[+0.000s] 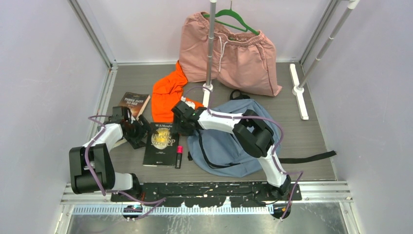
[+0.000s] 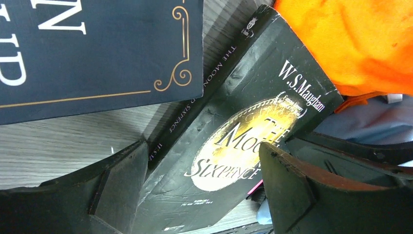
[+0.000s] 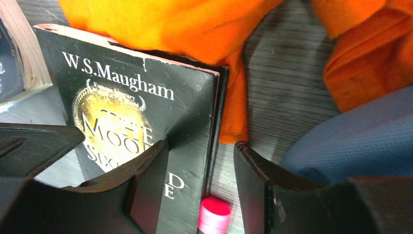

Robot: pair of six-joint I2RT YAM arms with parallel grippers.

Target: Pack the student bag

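The black Maugham book (image 1: 160, 148) lies flat left of a pink-capped marker (image 1: 178, 156). My left gripper (image 1: 136, 131) is part open over the book's left side, its fingers either side of the spine in the left wrist view. My right gripper (image 1: 181, 124) is at the book's upper right corner; in the right wrist view its fingers straddle the book's right edge, and whether they grip it is unclear. The blue bag (image 1: 226, 156) lies to the right, an orange cloth (image 1: 168, 92) behind the book.
A Three Days to See book (image 1: 134, 100) lies at back left, partly over or beside another book. A pair of pink pants (image 1: 246, 68) hangs at the back near metal poles (image 1: 210, 48). Grey floor has a black strap lying on it right of the blue bag.
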